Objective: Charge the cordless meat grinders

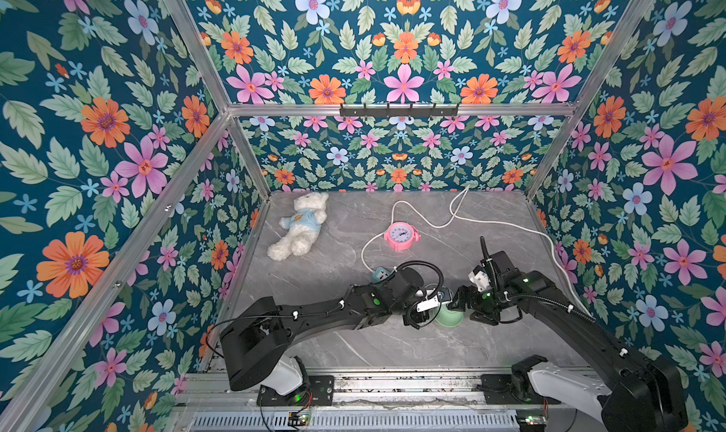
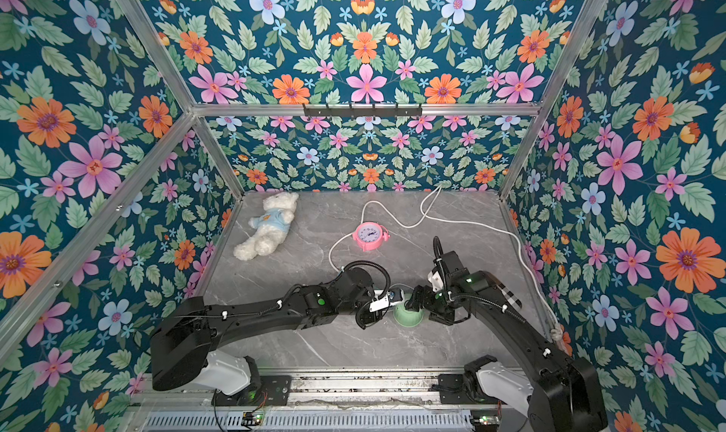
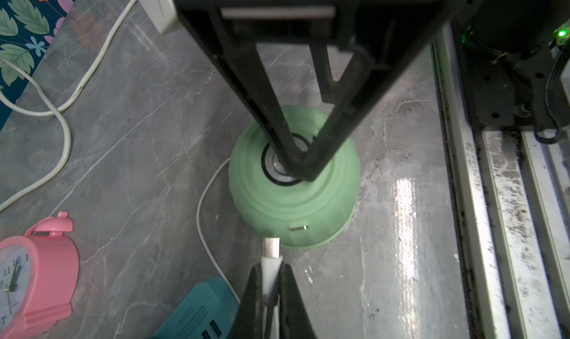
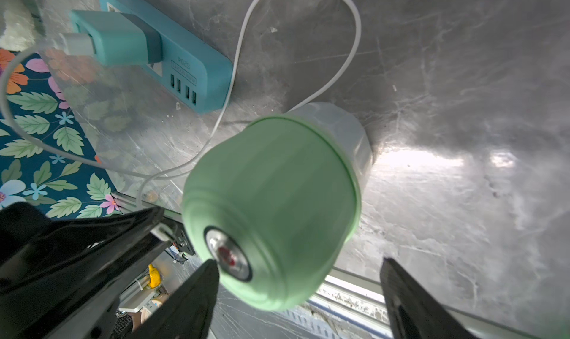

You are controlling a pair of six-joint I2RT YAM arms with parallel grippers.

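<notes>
A green cordless meat grinder (image 4: pixel 267 190) (image 3: pixel 294 202) stands low at the front middle, with a thin white cable beside it. My left gripper is over it, its fingers around a white cable plug (image 3: pixel 271 261) with metal tip pointing at the grinder. My right gripper stands open, its fingers either side of the grinder's top end. A teal power strip (image 4: pixel 196 80) (image 3: pixel 196 312) with an adapter (image 4: pixel 112 39) plugged in lies beside the grinder.
A pink alarm clock (image 1: pixel 401 235) sits behind the arms. A white teddy bear (image 1: pixel 298 227) lies at the back left. A long white cord runs along the back and right side of the table.
</notes>
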